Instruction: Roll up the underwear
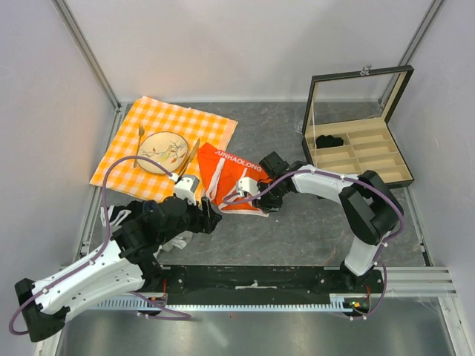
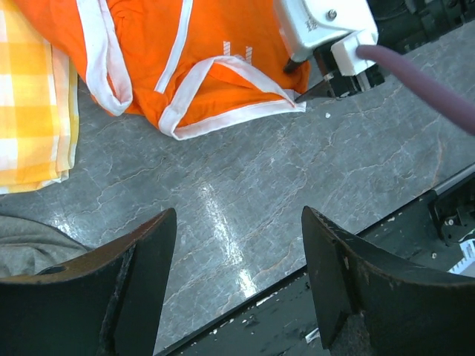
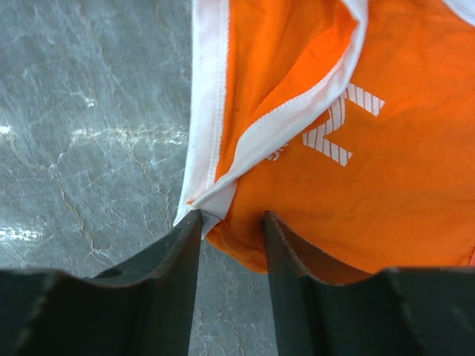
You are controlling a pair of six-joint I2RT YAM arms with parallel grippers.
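The orange underwear (image 1: 234,194) with white trim lies spread on the grey table, its lettered waistband at the far side. My right gripper is at its near right corner, fingers part open, with the orange and white corner (image 3: 215,219) between or just beneath the fingertips; whether they touch it cannot be told. In the left wrist view the underwear (image 2: 215,55) lies ahead of my left gripper. That gripper's fingers stand apart over bare table, nothing between them, to the near left of the cloth.
A yellow checked cloth (image 1: 204,124) with a plate (image 1: 153,141), fork and knife adjoins the underwear at left. An open compartment box (image 1: 382,152) with a black item (image 1: 329,141) stands at right. Crumpled grey cloth (image 2: 33,245) lies near the left arm. Bare table surrounds the near side.
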